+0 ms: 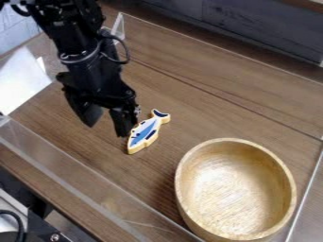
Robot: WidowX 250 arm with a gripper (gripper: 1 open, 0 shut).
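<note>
A black robot arm reaches down from the upper left, its gripper (106, 119) open and hanging above the wooden table just left of a small fish-shaped piece (147, 131), cream with a blue patch. Nothing shows between the fingers. A round wooden bowl (235, 158) stands at the lower right, apart from the fish.
The wooden table (214, 95) is mostly bare behind and right of the fish. Clear strips run along its front-left and right edges. A white sheet (21, 77) lies at the far left, and a dark panel lines the back.
</note>
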